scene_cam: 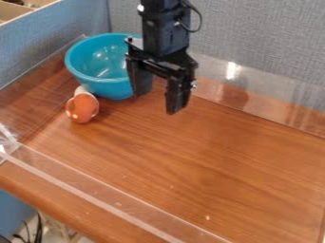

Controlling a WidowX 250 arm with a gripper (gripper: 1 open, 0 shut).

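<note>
A teal bowl (95, 62) stands at the back left of the wooden tabletop. Just in front of it lies an orange object with a white top (82, 107), possibly a toy. My black gripper (160, 92) hangs from the top, at the bowl's right side and partly in front of it, its two fingers apart with nothing seen between them. It is to the right of and higher than the orange object.
The wooden table (216, 171) is bare across the middle and right. A grey padded wall (260, 47) bounds the back, a blue-grey padded side (32, 52) the left. Cables show below the front-left edge.
</note>
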